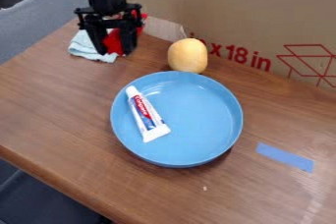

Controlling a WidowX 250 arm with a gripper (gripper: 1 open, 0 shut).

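Observation:
My black gripper (112, 33) is at the upper left of the camera view, over a light blue cloth (84, 50), shut on a red object that is partly hidden behind it. A blue plate (210, 120) holds a toothpaste tube (147, 113) on its left part. A round pale yellow object (187, 55) sits on the table just behind the plate.
The wooden table (59, 120) is clear at the left and right, apart from a blue tape strip (285, 158). A cardboard panel (262, 22) stands along the back; a grey surface borders the upper left.

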